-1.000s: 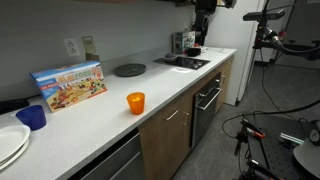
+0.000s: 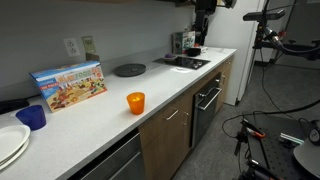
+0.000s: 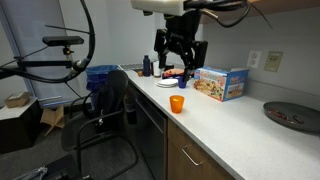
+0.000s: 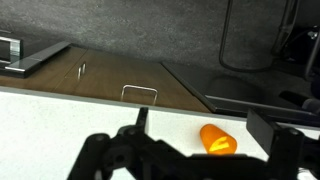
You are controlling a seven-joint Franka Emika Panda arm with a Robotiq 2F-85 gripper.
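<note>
An orange cup (image 2: 136,103) stands on the white countertop (image 2: 88,130) near its front edge. From the wrist view, the orange cup (image 4: 217,140) appears low in the picture, just left of the right finger. My gripper is open, its two fingers wide apart and nothing between them. In exterior view 2 the gripper (image 3: 179,62) hangs well above the counter, clear of the orange cup (image 3: 177,104).
A blue cup (image 2: 32,117), white plates (image 2: 12,142) and a colourful box (image 2: 70,84) are on the counter. Toward the back lies a dark round pan (image 2: 130,70), with the stove (image 2: 186,62) beyond. Counter around the orange cup is free.
</note>
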